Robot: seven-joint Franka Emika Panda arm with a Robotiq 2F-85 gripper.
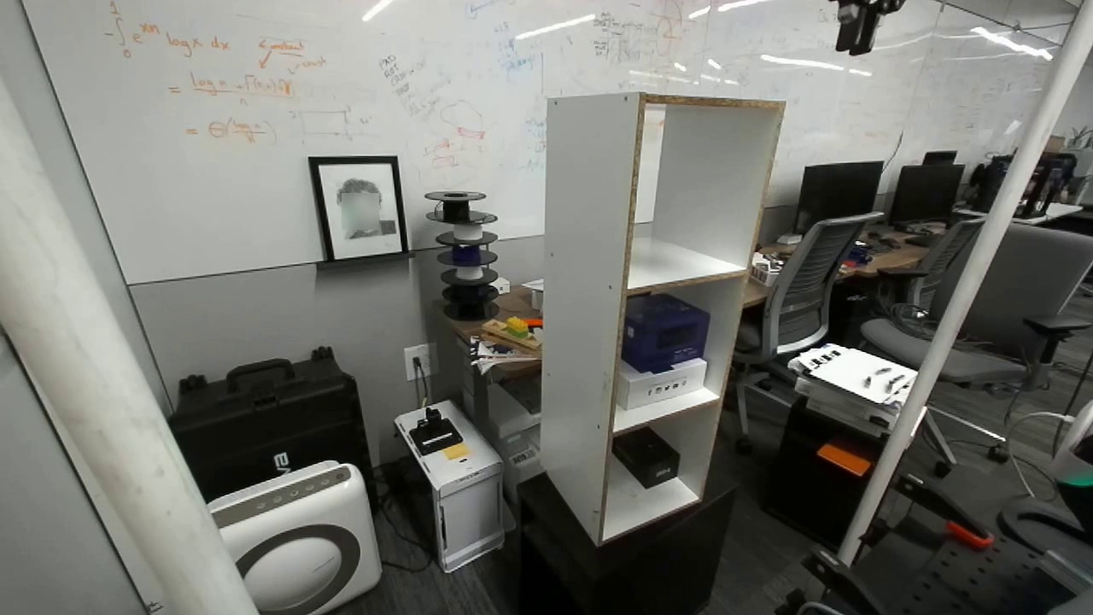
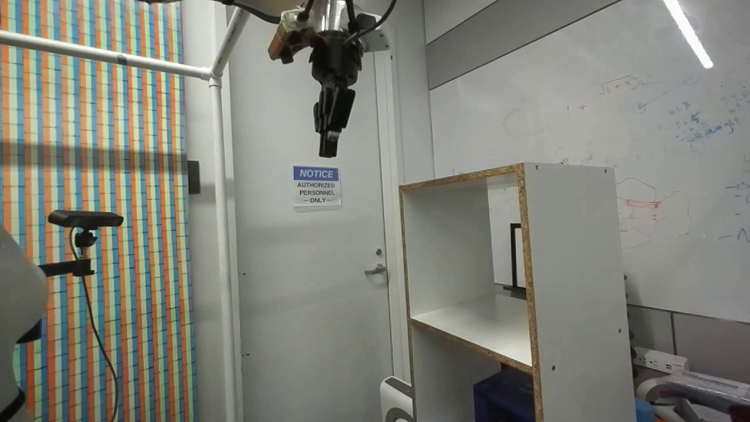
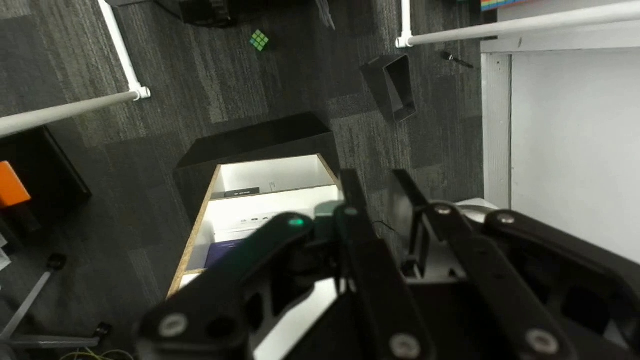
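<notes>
My gripper is partly open in the wrist view, with a narrow gap and nothing between its fingers. Exterior view 2 has the gripper (image 2: 328, 151) high up, pointing down, left of the white shelf (image 2: 573, 281) and above its top. Only the tips of the gripper (image 1: 856, 46) show at the top edge of exterior view 1. In the shelf's middle compartment, a dark blue box (image 1: 666, 333) rests on a white box (image 1: 661, 384). A small black box (image 1: 645, 456) lies in the bottom compartment; the top one is empty.
The shelf stands on a black base (image 3: 258, 144). On the floor are a green cube (image 3: 259, 40) and a black open bin (image 3: 375, 87). White pipes (image 3: 123, 51) frame the area. A white door (image 2: 302, 281) stands behind the gripper in exterior view 2.
</notes>
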